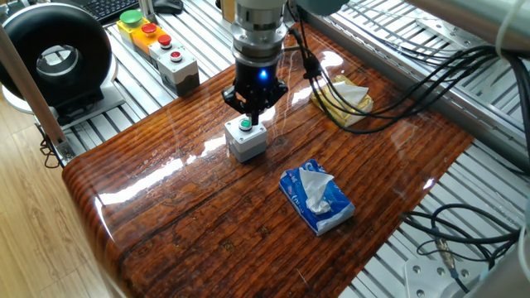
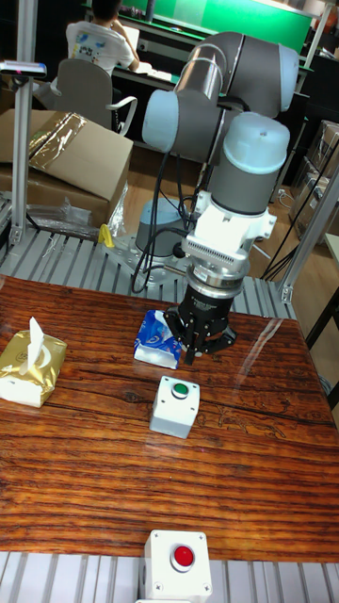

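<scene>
A white box with a green button (image 1: pixel 246 124) stands upright on the glossy wooden table. My black gripper (image 1: pixel 254 121) points down with its fingertips together, and nothing shows between them. In exterior view 1 the tips overlap the right side of the box top, just beside the button. From exterior view 3 the gripper (image 2: pixel 189 358) appears behind and above the green-button box (image 2: pixel 174 410), with the button in plain sight. Whether the tips touch the box cannot be told.
A blue tissue pack (image 1: pixel 316 199) and a yellow tissue pack (image 1: pixel 342 103) lie on the table. Red-button boxes (image 1: pixel 175 69) stand off its far left edge. Black cables (image 1: pixel 414 103) hang beside the arm. The table's left part is clear.
</scene>
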